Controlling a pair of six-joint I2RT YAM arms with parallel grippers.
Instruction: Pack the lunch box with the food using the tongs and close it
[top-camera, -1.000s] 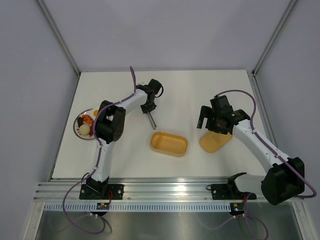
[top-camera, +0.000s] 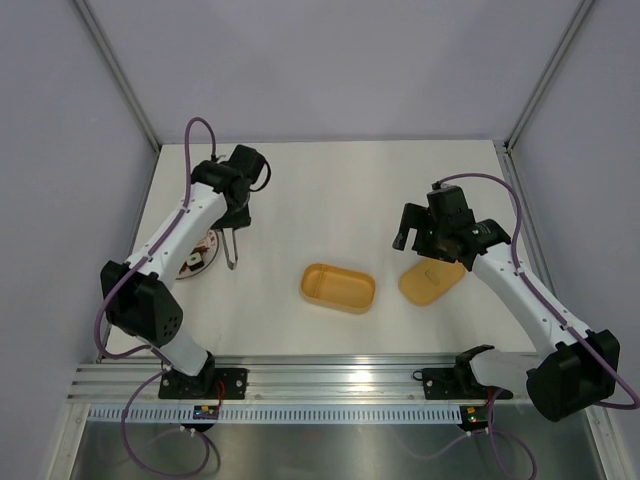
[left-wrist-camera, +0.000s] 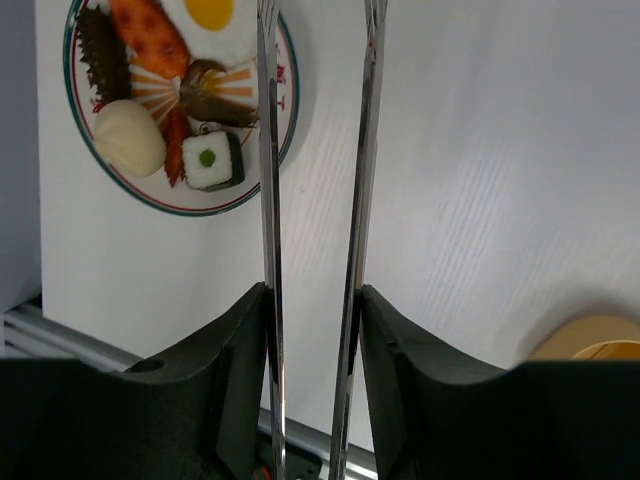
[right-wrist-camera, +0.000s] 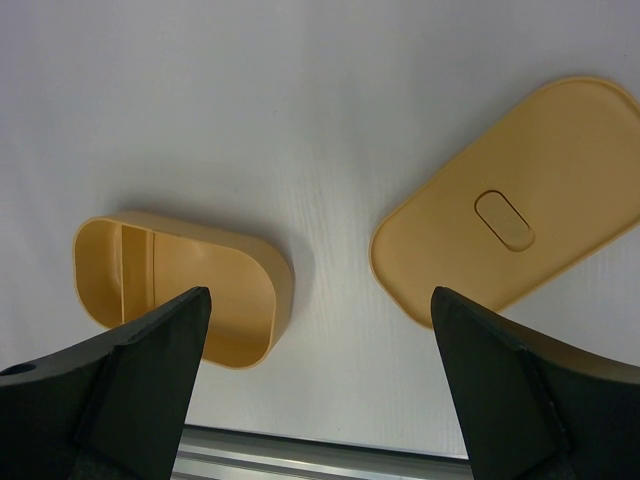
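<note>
My left gripper (top-camera: 232, 240) holds a pair of long metal tongs (left-wrist-camera: 355, 230), raised beside a plate (left-wrist-camera: 175, 205) of food at the left. On the plate are a fried egg (left-wrist-camera: 208, 22), a sushi piece (left-wrist-camera: 211, 160), a dumpling (left-wrist-camera: 130, 136), a sausage and several other items. An open orange lunch box (top-camera: 338, 288) lies in the middle front, with its lid (top-camera: 428, 282) to its right. My right gripper stands open and empty above the lid and box.
The back and centre of the white table (top-camera: 335, 190) are clear. A metal rail (top-camera: 320, 365) runs along the front edge.
My left gripper has risen and moved left with the tongs, toward the plate. The right arm has barely moved; box and lid are unchanged.
</note>
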